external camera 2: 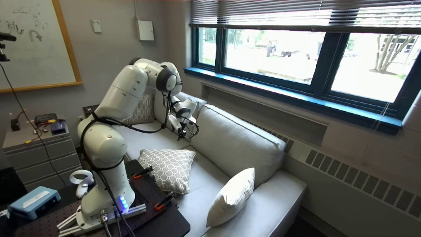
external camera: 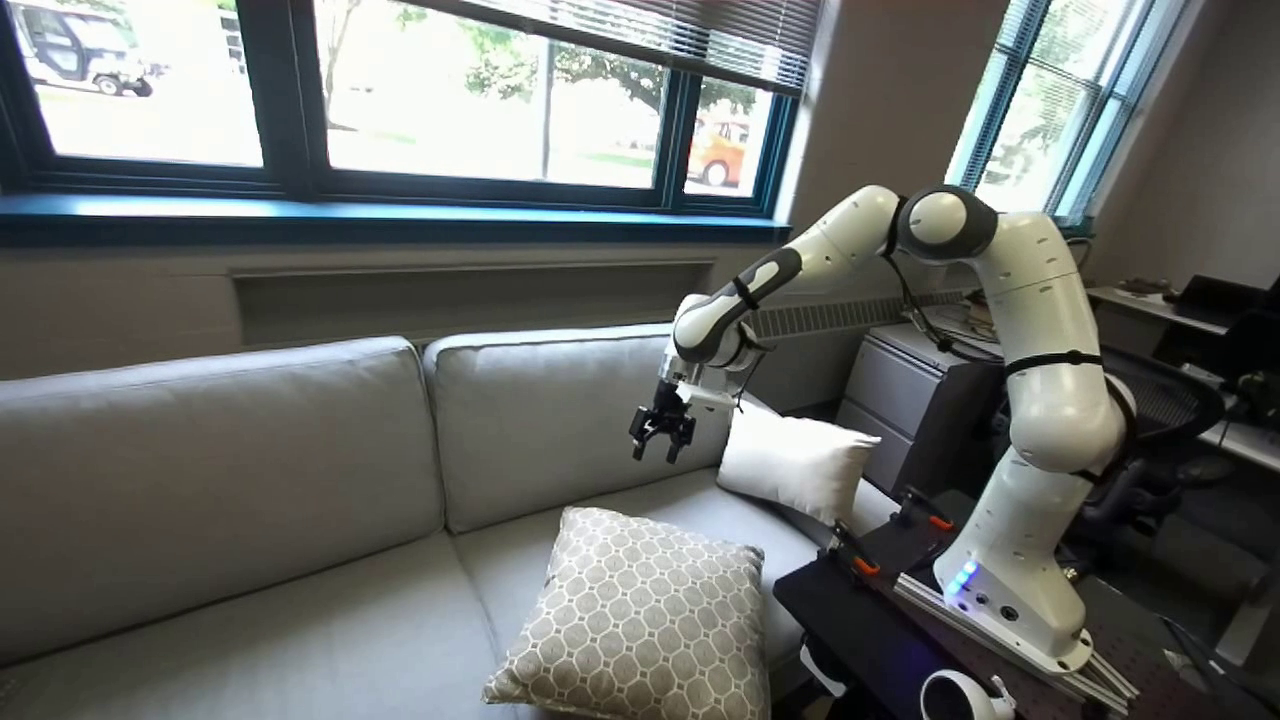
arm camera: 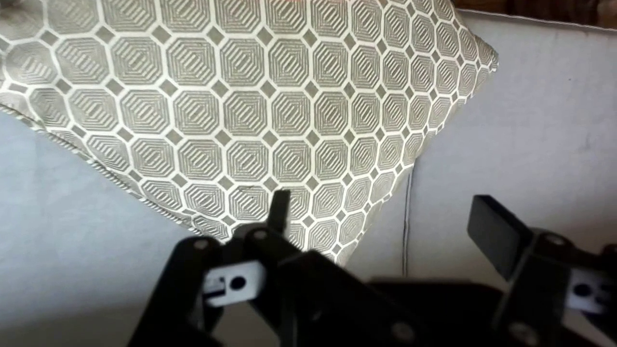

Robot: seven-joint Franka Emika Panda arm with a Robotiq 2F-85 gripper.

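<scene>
A beige patterned pillow (external camera: 654, 618) lies flat across the front of the couch seat, near the robot's table. The wrist view shows the same patterned pillow (arm camera: 248, 110) below, one corner pointing toward my fingers. My gripper (external camera: 655, 452) hangs in the air above the seat, in front of the back cushion and apart from the pillow. It stands open, with a wide gap between its fingers and nothing held. A white pillow (external camera: 798, 462) leans at the couch's end by the armrest; in the second exterior view this white pillow (external camera 2: 232, 198) stands tilted on its edge.
The grey couch back cushion (external camera: 552, 414) rises behind my gripper. Orange-tipped clamps (external camera: 854, 552) stick up at the edge of the black table (external camera: 828, 612). The left part of the couch seat (external camera: 300, 636) is bare.
</scene>
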